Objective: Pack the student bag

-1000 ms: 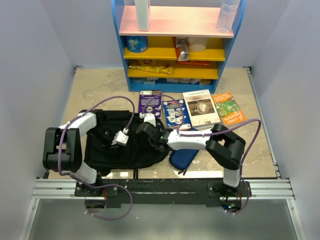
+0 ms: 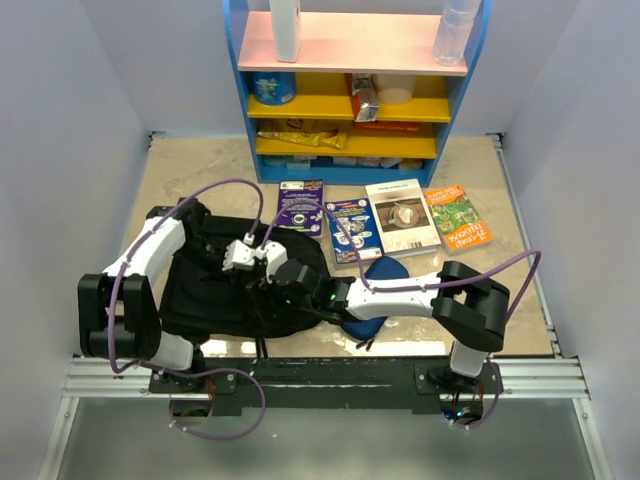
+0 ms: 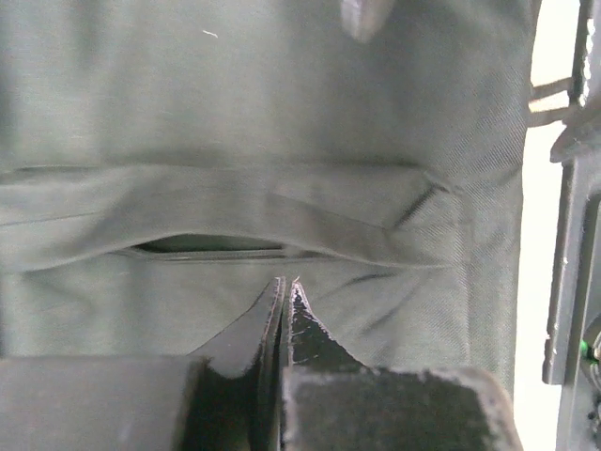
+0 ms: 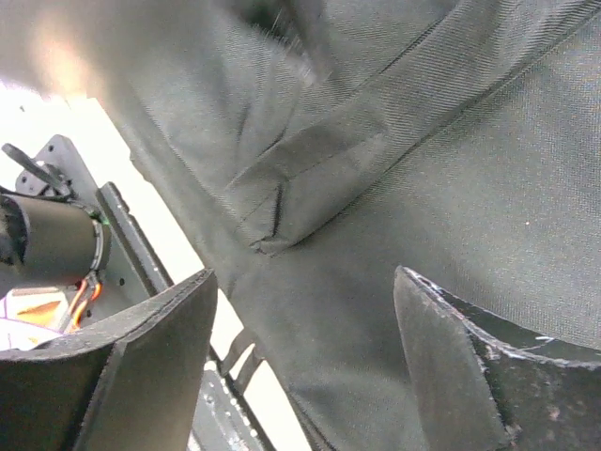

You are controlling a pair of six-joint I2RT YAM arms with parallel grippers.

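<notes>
A black bag (image 2: 190,305) lies flat at the table's front left, both grippers over it. In the left wrist view its pocket (image 3: 211,211) shows a narrow zipped slit. My left gripper hangs above that pocket, fingertips close together; nothing shows between them. My right gripper is open above the bag's fabric and pocket seam, nothing between its fingers. In the top view the two grippers sit close together, partly hiding the bag.
Books (image 2: 403,215) lie at the back right, a blue case (image 2: 385,268) right of the bag beneath the right arm. A shelf unit (image 2: 350,30) with goods stands behind. The table's far left is clear.
My right gripper has moved left over the bag, toward the left gripper. The left arm has risen slightly and shifted.
</notes>
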